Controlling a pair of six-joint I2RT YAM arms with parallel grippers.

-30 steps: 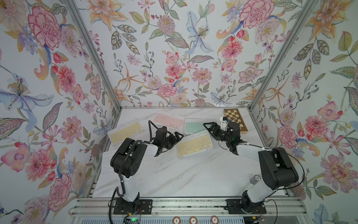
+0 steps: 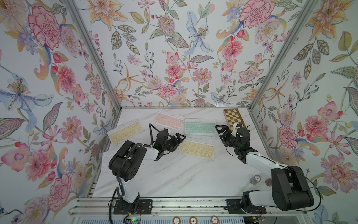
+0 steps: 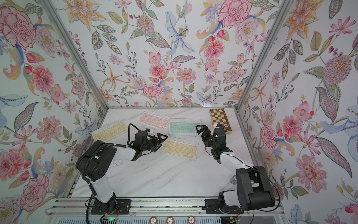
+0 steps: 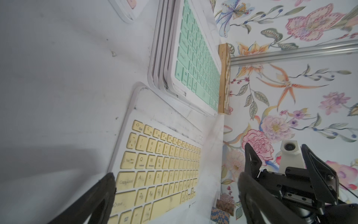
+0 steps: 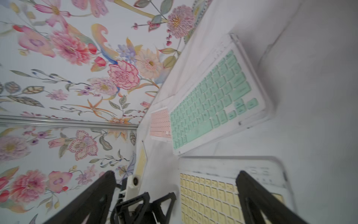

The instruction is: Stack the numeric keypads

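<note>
In the top left view, a yellow-keyed keypad (image 2: 196, 149) lies flat mid-table, slanting down to the right. Behind it sits a green-keyed keypad (image 2: 200, 126); in the left wrist view, further white edges show beneath this green keypad (image 4: 195, 56), so it tops a pile. My left gripper (image 2: 181, 142) is at the yellow keypad's left end, fingers apart; the yellow keypad (image 4: 149, 168) shows beyond them, with no grip visible. Right of the green keypad, my right gripper (image 2: 220, 135) stands open and empty, clear of the yellow keypad.
A pink-keyed keypad (image 2: 168, 120) lies back left, another yellow keypad (image 2: 126, 132) far left. Part of a white keypad (image 2: 107, 161) shows behind the left arm. A checkered board (image 2: 233, 116) is at the back right. The front middle of the table is clear.
The yellow keypad has turned clockwise, its right end now nearer the front. My right gripper has withdrawn right from its right end. My left gripper has barely shifted.
</note>
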